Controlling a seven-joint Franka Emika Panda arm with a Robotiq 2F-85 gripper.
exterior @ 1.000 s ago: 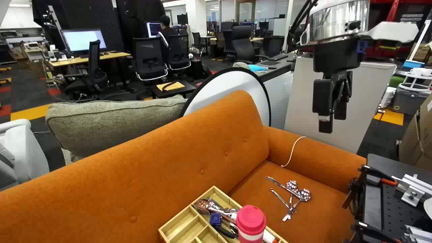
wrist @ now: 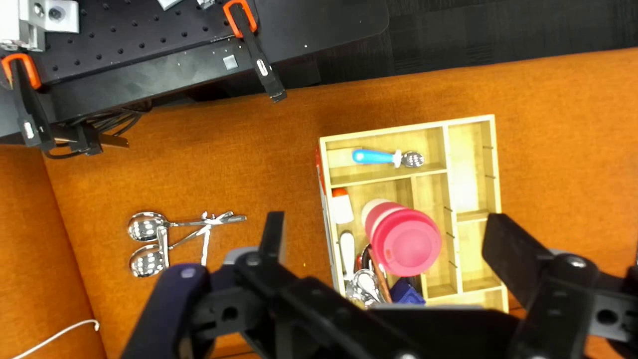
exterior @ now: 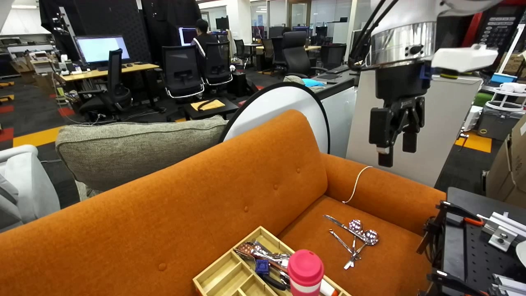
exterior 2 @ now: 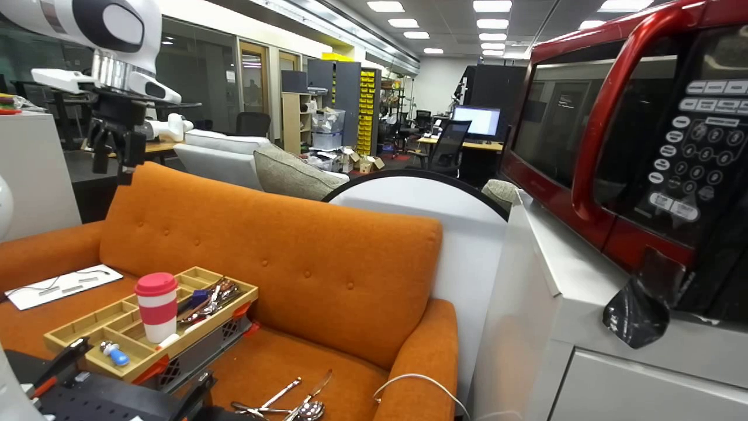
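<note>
My gripper is open and empty, high above the orange couch; in exterior view 1 the gripper [exterior: 397, 148] hangs over the seat's far end. Below it in the wrist view lies a wooden divided tray [wrist: 496, 161]. A cup with a pink lid [wrist: 412, 245] stands in the tray. Around the cup are a blue-handled utensil [wrist: 374, 156], a white item with an orange cap [wrist: 341, 206], a dark blue object [wrist: 407, 293] and mixed metal utensils [wrist: 365, 287]. On the bare seat, a loose pile of shiny ladles and cutlery [wrist: 146, 227] lies apart from the tray.
A black perforated table [wrist: 179, 42] with clamps [wrist: 263, 66] borders the couch's front. The couch backrest [exterior: 172, 212] rises behind the tray. A white cord [exterior: 356, 185] hangs over the armrest, and a red microwave [exterior 2: 596, 133] stands beyond it. Open seat separates tray and cutlery pile.
The arm has shifted slightly left in exterior view 1 and the gripper appears a little turned. Tray, cup and cutlery have stayed where they were.
</note>
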